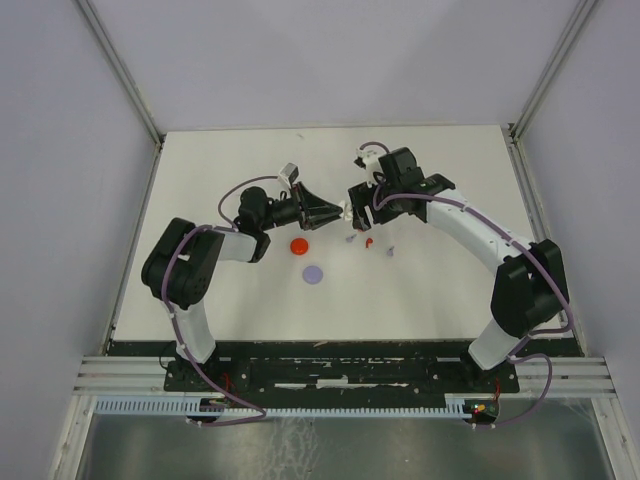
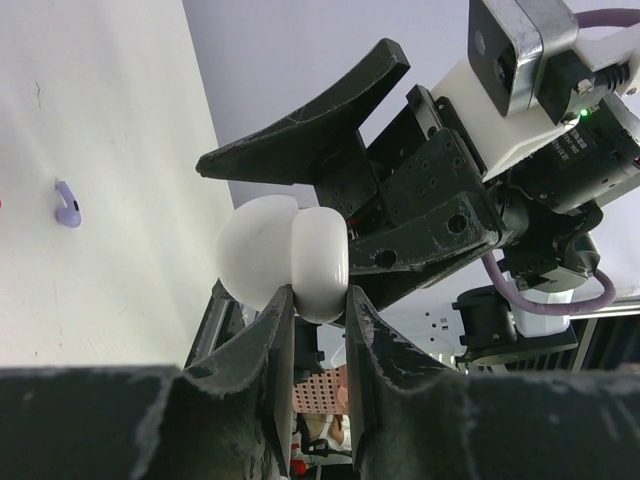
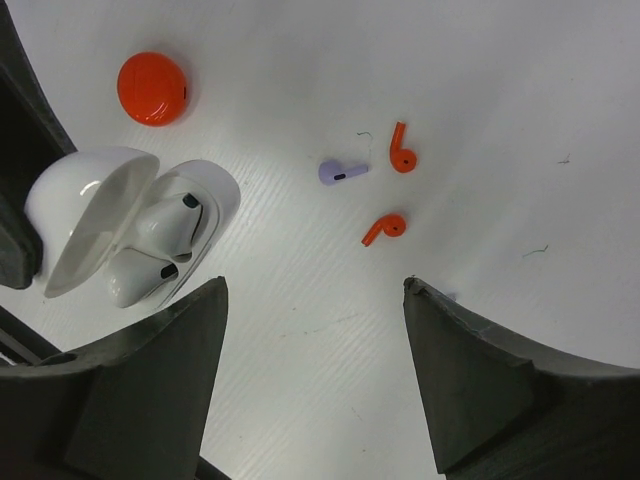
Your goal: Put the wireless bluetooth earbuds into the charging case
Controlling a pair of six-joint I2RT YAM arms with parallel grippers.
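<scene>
My left gripper is shut on the white charging case (image 2: 320, 255), held above the table with its lid open. In the right wrist view two white earbuds, one at the upper side (image 3: 168, 226) and one lower (image 3: 137, 277), sit in the case, their rounded heads showing. How deep they sit I cannot tell. My right gripper is open, with nothing between its fingers. Its fingers (image 2: 320, 120) stand just behind the case in the left wrist view, and the top view shows them close to its right side.
On the table lie two orange earbuds (image 3: 403, 158), a purple earbud (image 3: 340, 172) and another purple one mostly hidden by my right finger. A round orange case (image 1: 299, 246) and a round purple case (image 1: 313, 274) rest nearer the front. Much of the table (image 1: 240, 310) is bare.
</scene>
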